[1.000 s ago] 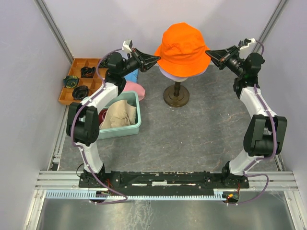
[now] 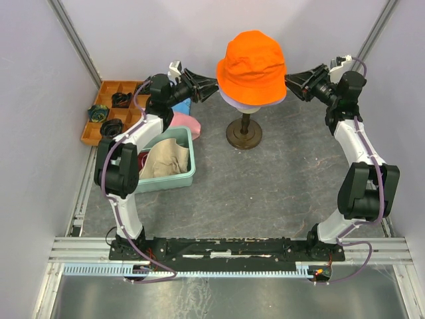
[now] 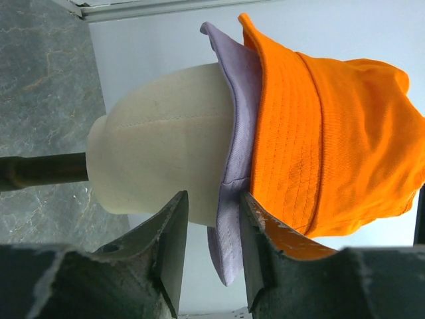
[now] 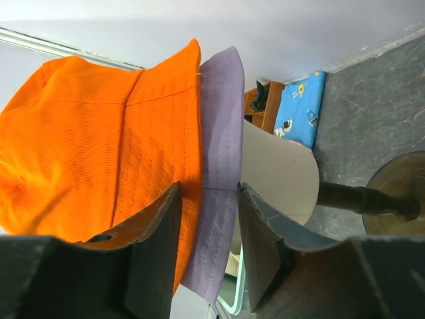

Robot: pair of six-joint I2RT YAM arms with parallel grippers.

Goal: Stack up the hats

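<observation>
An orange bucket hat (image 2: 254, 63) sits over a lavender hat (image 2: 232, 102) on a cream head form (image 3: 159, 139) with a dark stand (image 2: 244, 133). The lavender brim peeks out below the orange one. My left gripper (image 2: 216, 82) is at the brim's left side, its fingers parted; its wrist view has the lavender brim (image 3: 229, 199) between them and the orange brim's edge by the far finger. On the opposite side my right gripper (image 2: 288, 83) also stands open, the orange and lavender (image 4: 216, 193) edges lying between its fingers. Whether either pad touches cloth, I cannot tell.
A pale green bin (image 2: 188, 174) holding a beige hat (image 2: 165, 159) stands at front left, a pink hat (image 2: 186, 123) at its back edge. Behind it lies an orange compartment tray (image 2: 93, 129). Floor in front of the stand is clear.
Both grippers have opened at the brim, where their fingers were closed before. The orange brim's pulled-out side corners have slackened inward and hang lower. The stand has not moved.
</observation>
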